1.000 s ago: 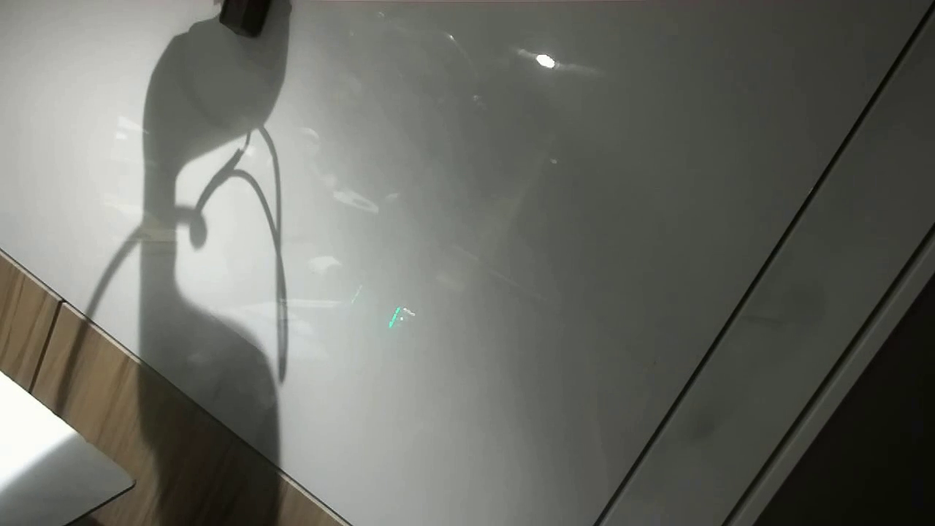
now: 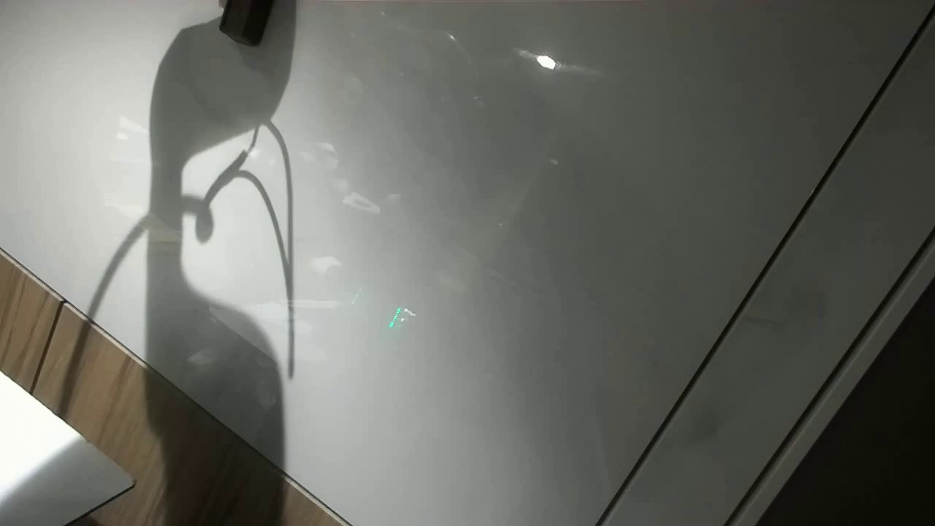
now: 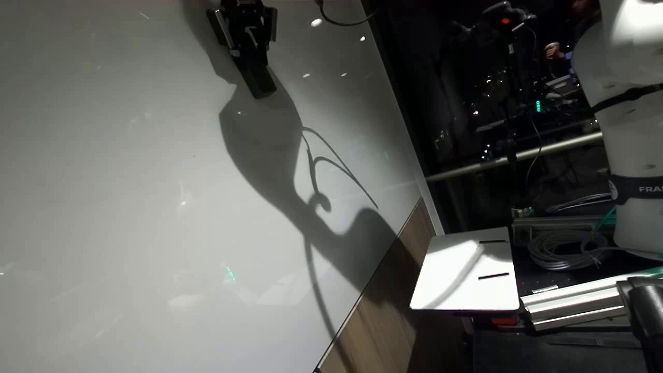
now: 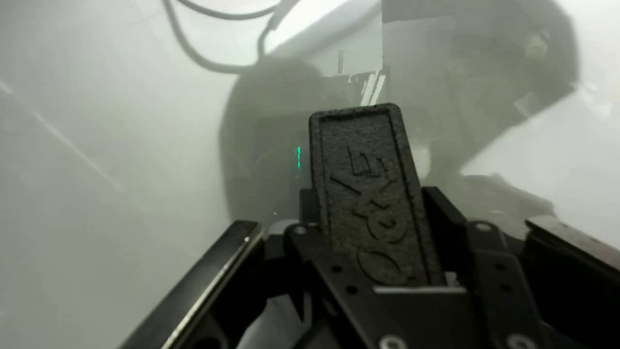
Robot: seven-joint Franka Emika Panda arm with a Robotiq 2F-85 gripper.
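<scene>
A dark block (image 4: 372, 174) with raised lettering on its face, much like an eraser, is held lengthwise in my gripper. The two black fingers (image 4: 444, 212) press on its long sides, and its far end sticks out past them. In exterior view 2 the block (image 3: 258, 80) points down from the gripper at the top, over the white surface. Only the block's dark end (image 2: 245, 22) shows at the top left of exterior view 1. Whether it touches the white surface, I cannot tell.
The glossy white surface (image 2: 482, 377) is broadly clear, with glare spots and the arm's shadow across it. Wood trim (image 3: 379, 304) borders one edge. Beyond it lie a white plate (image 3: 460, 292), coiled cables (image 3: 559, 252) and a white robot arm (image 3: 643, 143).
In exterior view 1 the block's end has come slightly farther down into view. The arm's shadow has shifted a little to the right.
</scene>
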